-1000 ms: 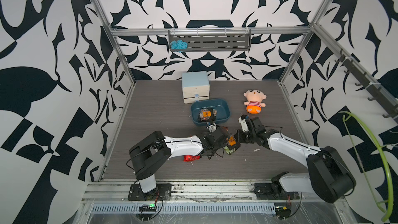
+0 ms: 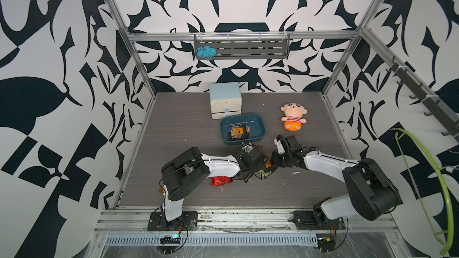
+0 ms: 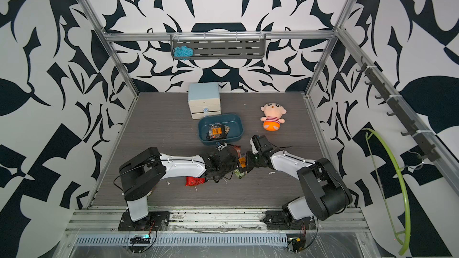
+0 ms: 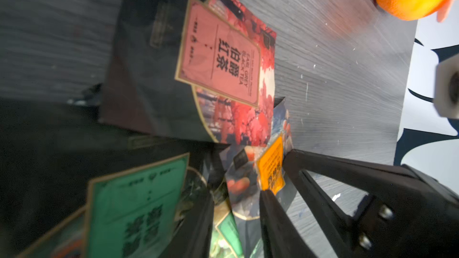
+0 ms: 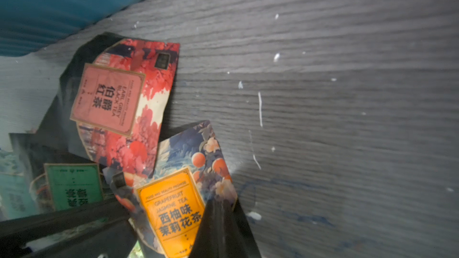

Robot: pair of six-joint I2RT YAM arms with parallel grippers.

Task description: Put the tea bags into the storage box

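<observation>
A dark teal box [image 2: 255, 138] holds a tea bag with an orange label [image 2: 237, 131]. In front of it lies a pile of tea bags. The red black-tea bag [image 4: 224, 57] and the green-labelled bag [image 4: 138, 205] overlap there, beside the orange-labelled grapefruit bag [image 5: 172, 210]. My left gripper is low over the pile, its fingers part open; the orange-labelled bag shows behind the gap, apparently not clamped. My right gripper is shut over the orange-labelled bag's right side; whether it pinches the edge is hidden.
A red packet [image 2: 221, 180] lies partly under the left arm. Behind the box stands a small white-and-blue drawer cabinet [image 2: 226, 100]. A plush doll [image 2: 293, 116] sits at the back right. Both grippers are close together; the table's far left and right are clear.
The left gripper has shifted slightly right and down over the pile. The right gripper has come slightly left and down, covering more of the orange-labelled bag. The box has not moved.
</observation>
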